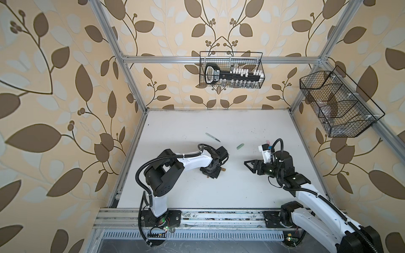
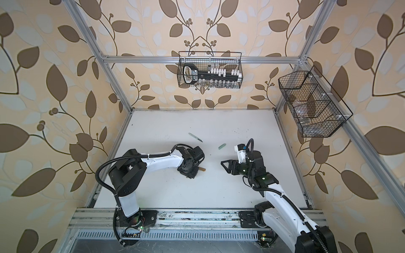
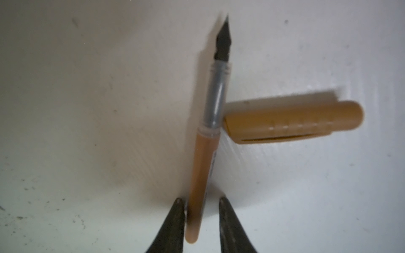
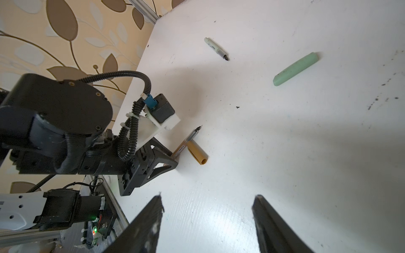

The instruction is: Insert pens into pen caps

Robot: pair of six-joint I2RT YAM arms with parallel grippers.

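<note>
An orange pen (image 3: 204, 160) with a black nib lies on the table, its barrel end between the fingertips of my left gripper, which is part open and pointed down. An orange cap (image 3: 291, 120) lies crosswise beside the pen, to the right in the left wrist view. In the right wrist view a pale green pen (image 4: 216, 48) and a green cap (image 4: 295, 69) lie apart farther back. My right gripper is open with nothing between its fingers, above the right side of the table.
The white table (image 1: 177, 126) is mostly clear around these items. Wire baskets (image 1: 231, 84) hang on the back and right walls, above the tabletop. The left arm covers part of the table's left half.
</note>
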